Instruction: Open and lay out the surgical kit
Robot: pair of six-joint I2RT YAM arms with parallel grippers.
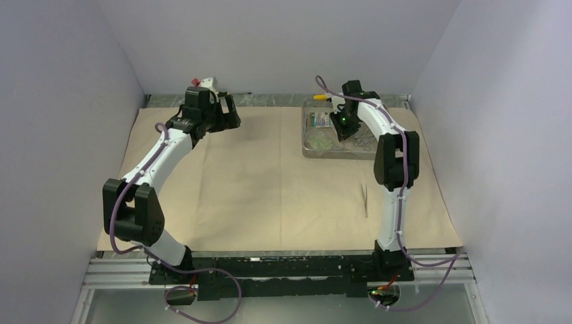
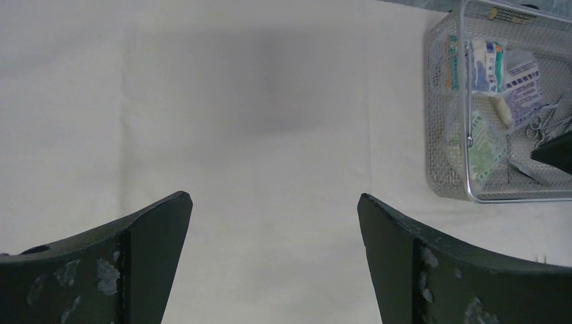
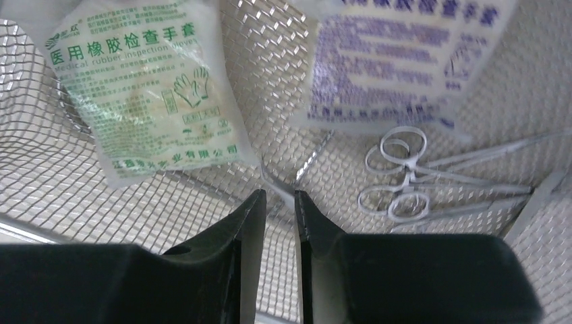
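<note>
A wire mesh basket sits at the back right of the paper sheet. It holds a green glove packet, a purple-print packet, scissor-like instruments and tweezers. My right gripper hangs over the tweezers, its fingertips a small gap apart; whether anything is between them is unclear. My left gripper stands open over bare sheet at the back left. A pair of tweezers lies on the sheet in front of the basket.
Yellow-handled tools lie on the back strip behind the basket. The middle and front left of the sheet are clear. Walls stand at both sides and the back.
</note>
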